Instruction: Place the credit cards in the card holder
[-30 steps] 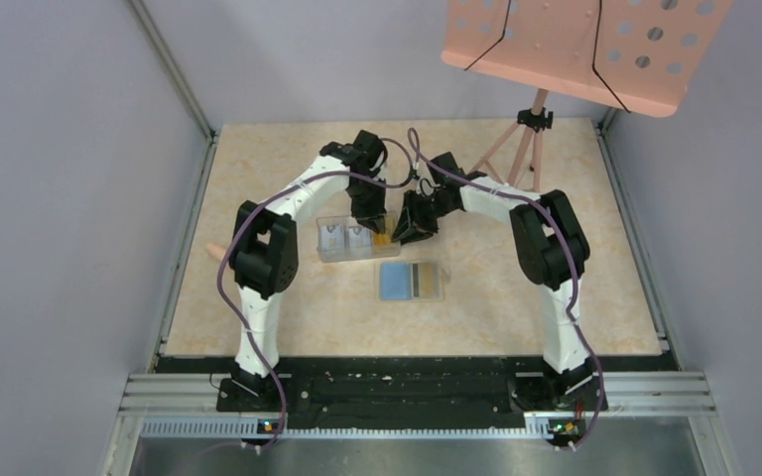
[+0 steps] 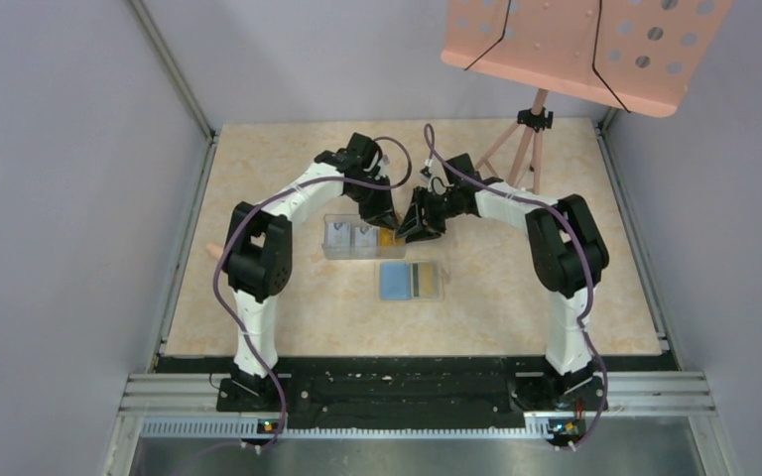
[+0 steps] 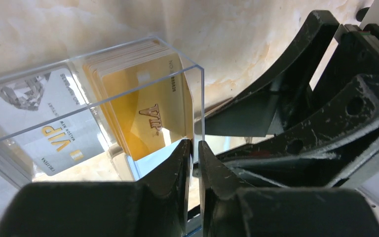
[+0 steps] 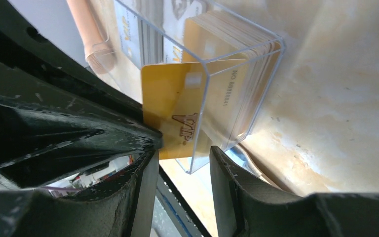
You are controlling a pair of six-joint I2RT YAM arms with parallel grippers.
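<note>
A clear divided card box (image 2: 337,248) holds white cards (image 3: 54,133) and a stack of gold cards (image 3: 148,108) in its right compartment. My left gripper is at that compartment's end, fingertips close together at the edge of a gold card; whether it grips it is unclear. My right gripper faces it from the right, fingertips apart around the box's corner, where a gold card (image 4: 172,98) stands partly proud of the stack.
A tray (image 2: 409,281) with blue and gold areas lies in front of the box. A pink tripod stand (image 2: 538,149) is at the back right. The front table is clear.
Both arms have shifted slightly right over the last second, and the card box has moved a little right with them.
</note>
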